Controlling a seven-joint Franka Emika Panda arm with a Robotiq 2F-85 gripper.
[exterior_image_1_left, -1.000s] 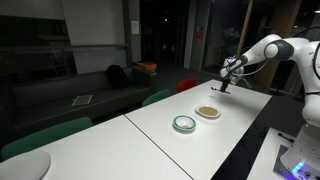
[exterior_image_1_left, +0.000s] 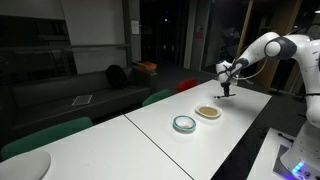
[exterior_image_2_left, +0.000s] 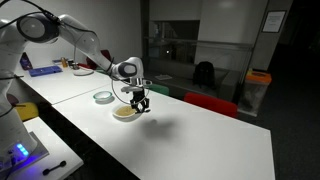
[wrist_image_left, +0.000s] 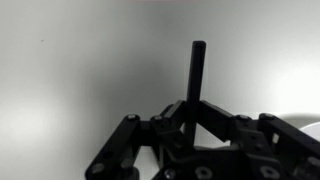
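Observation:
My gripper (exterior_image_2_left: 140, 102) is shut on a long, thin black utensil. In the wrist view the utensil (wrist_image_left: 196, 75) sticks out past the dark fingers (wrist_image_left: 130, 135), above a pale surface. It shows as a small dark bar (exterior_image_1_left: 226, 96) below the gripper in exterior view 1. Its far end is blunt. A shallow pale bowl (exterior_image_1_left: 208, 113) with a tan inside lies on the white table near the gripper. Farther along stands a teal-rimmed bowl (exterior_image_1_left: 184, 124), apart from the gripper.
The long white table (exterior_image_1_left: 120, 150) has wide free room. At its far left end lies a white round dish (exterior_image_1_left: 25, 165). Green chairs (exterior_image_1_left: 45, 138) and a red chair (exterior_image_2_left: 211, 106) line its far side. The bowl's edge (wrist_image_left: 313, 130) shows at right in the wrist view.
In exterior view 1 the arm and gripper have come nearer to the camera and slightly lower, with the utensil still held. The bowls have not moved.

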